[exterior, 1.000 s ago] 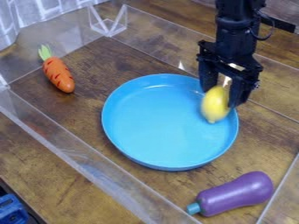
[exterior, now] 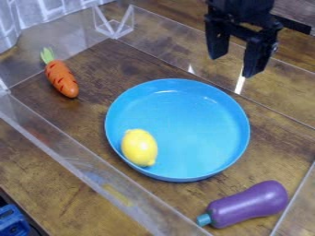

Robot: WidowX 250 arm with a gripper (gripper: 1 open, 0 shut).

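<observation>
A yellow lemon (exterior: 140, 147) lies in the left part of a blue round plate (exterior: 185, 124) on the wooden surface. My black gripper (exterior: 239, 57) is raised at the top right, above and behind the plate and apart from the lemon, open with nothing visible between its fingers.
An orange toy carrot (exterior: 62, 78) lies at the upper left. A purple toy eggplant (exterior: 246, 203) lies at the lower right. Clear plastic walls border the area, and a blue object (exterior: 13, 223) is at the bottom left corner.
The lemon has moved from the plate's right part, under my gripper, across to its left part. My gripper has risen away from the plate toward the top of the view.
</observation>
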